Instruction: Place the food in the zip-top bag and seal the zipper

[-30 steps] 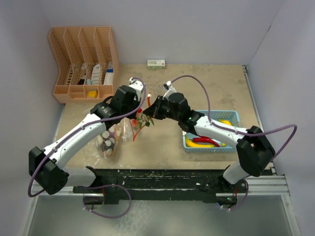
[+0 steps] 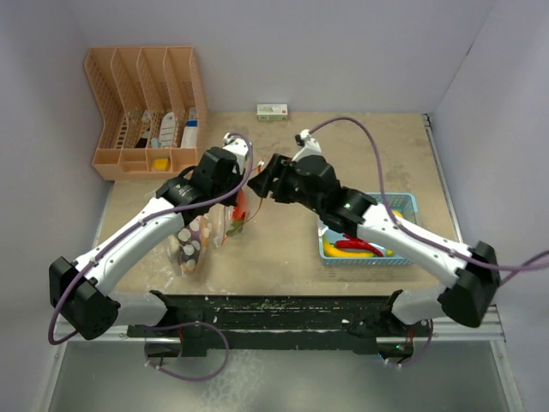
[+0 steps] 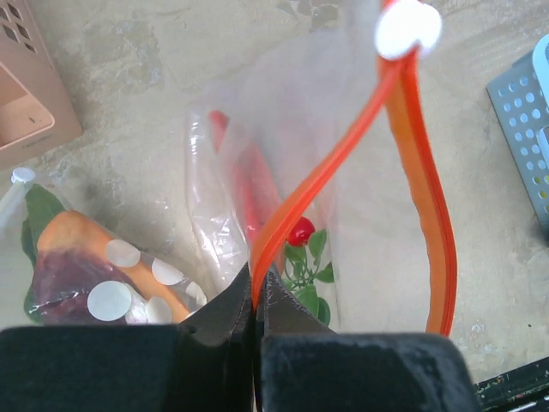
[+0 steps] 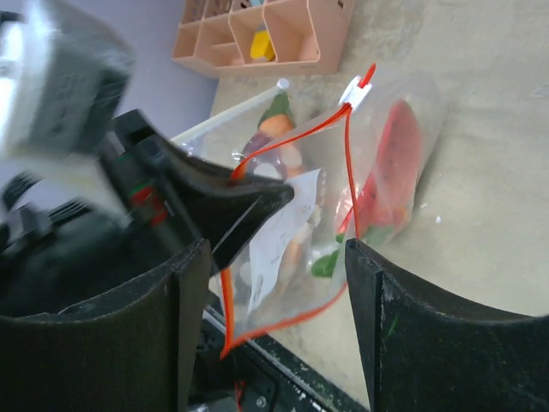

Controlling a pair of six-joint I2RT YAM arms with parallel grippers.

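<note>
My left gripper is shut on the orange rim (image 3: 296,202) of a clear zip top bag (image 4: 292,236), whose mouth gapes wide. Inside lie a red pepper (image 3: 255,184) and a small red item with green leaves (image 3: 313,270). A white slider (image 3: 407,30) sits at the far end of the orange zipper. To the right of the mouth, my right gripper is parted, with nothing between its fingers; the bag shows beyond them. In the top view the right gripper (image 2: 260,182) hovers just beside the bag.
A second bag with food (image 2: 190,245) lies left of the held one. On the right stands a blue basket (image 2: 369,261) with a yellow banana (image 2: 345,252) and red peppers (image 2: 364,245). A pink divided organizer (image 2: 129,163) is at back left. Front-centre table is clear.
My right gripper, with the leafy item at the bag mouth a second ago, has now parted. The leafy item now lies low in the bag. Left arm still.
</note>
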